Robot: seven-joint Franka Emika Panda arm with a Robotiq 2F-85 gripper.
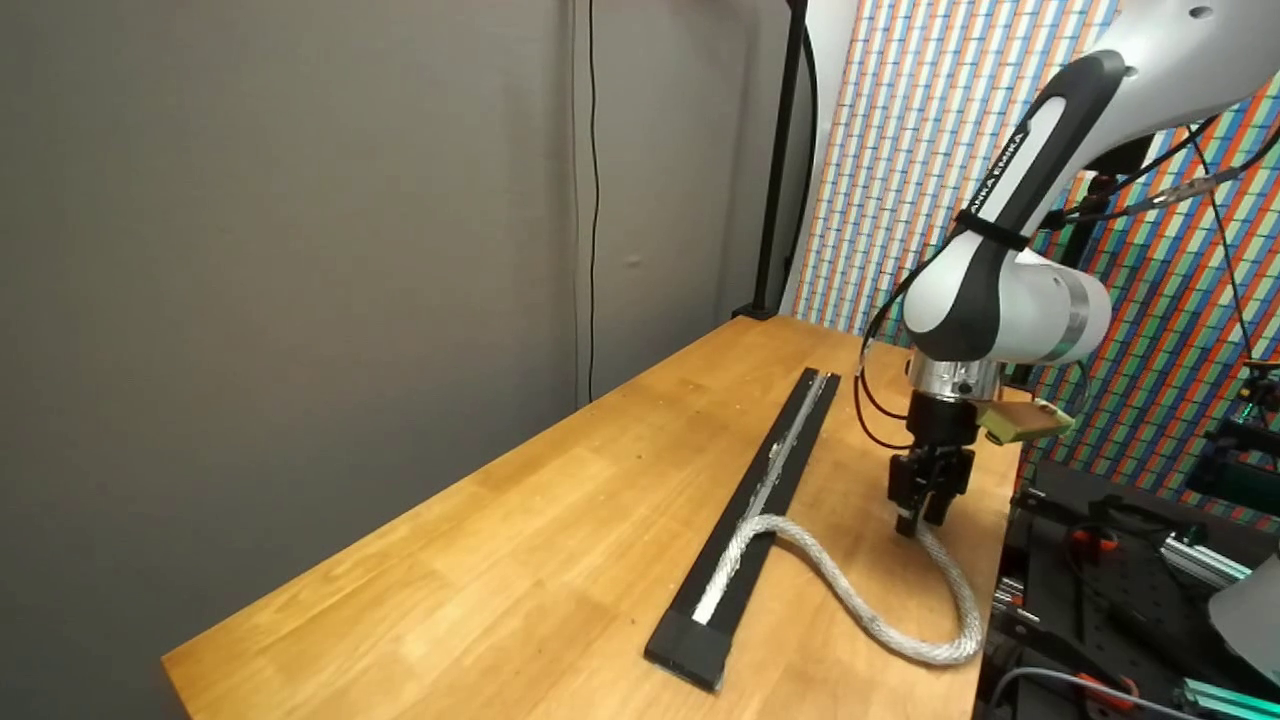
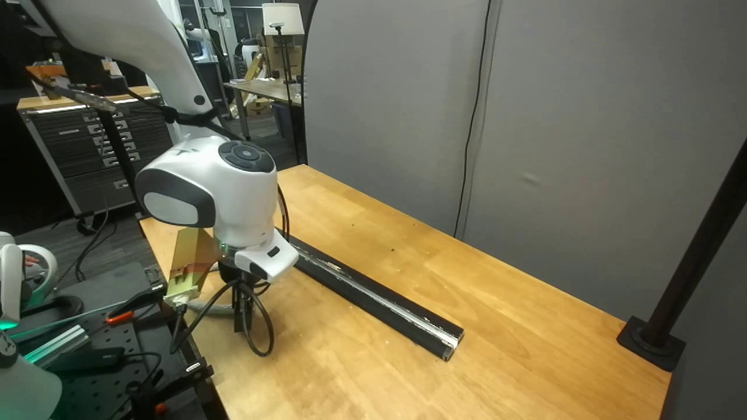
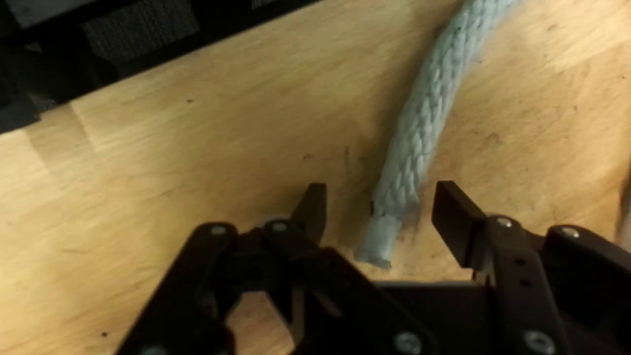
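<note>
A pale braided rope (image 1: 866, 618) runs in a curve over the wooden table. One end lies in the groove of a long black channel (image 1: 768, 486); the other end is under my gripper (image 1: 921, 521). In the wrist view, that taped rope end (image 3: 379, 239) passes between the two fingers, with a gap on either side of it. The fingers (image 3: 311, 210) stand apart, low over the tabletop. From exterior view 2, the arm hides most of the rope, and the channel (image 2: 378, 304) shows to the right of the gripper.
A black pole (image 2: 662, 301) stands on the table's far corner. Beside the table's near edge are dark equipment and rails (image 1: 1086, 600). The table's left half (image 1: 480, 576) is bare, and a grey wall rises behind it.
</note>
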